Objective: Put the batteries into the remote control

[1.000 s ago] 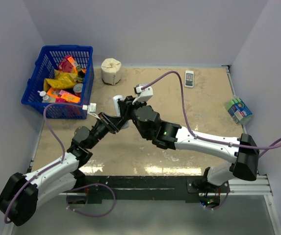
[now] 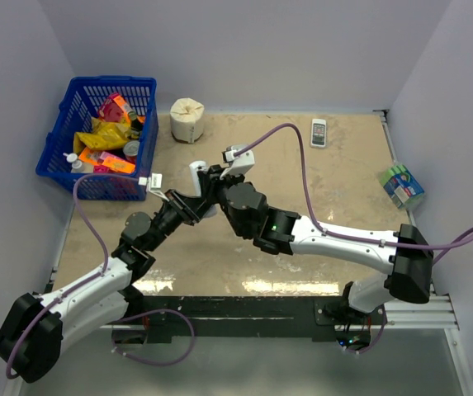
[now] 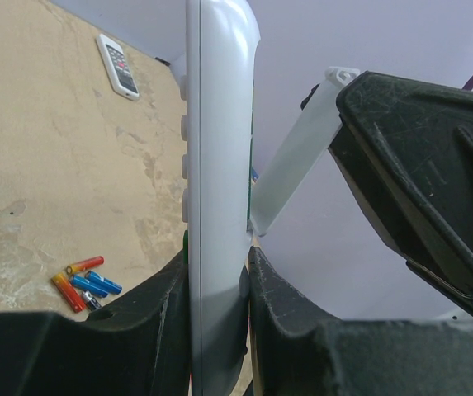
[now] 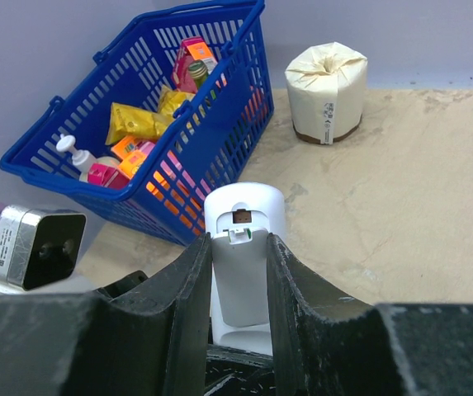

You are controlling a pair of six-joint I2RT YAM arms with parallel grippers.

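Note:
A white remote stands upright in my left gripper, which is shut on it, above the middle of the table. My right gripper is shut on the white battery cover at the remote's back; in the left wrist view the cover is tilted away from the remote's body at its upper end. In the left wrist view several loose batteries, red, orange and blue, lie on the table beyond the grippers.
A blue basket of goods stands at the back left, beside a white paper-wrapped roll. A second white remote lies at the back right, and a blue-green pack at the right edge. The table's right half is mostly clear.
My right arm has shifted very slightly to the left in the top view. The left arm looks unchanged.

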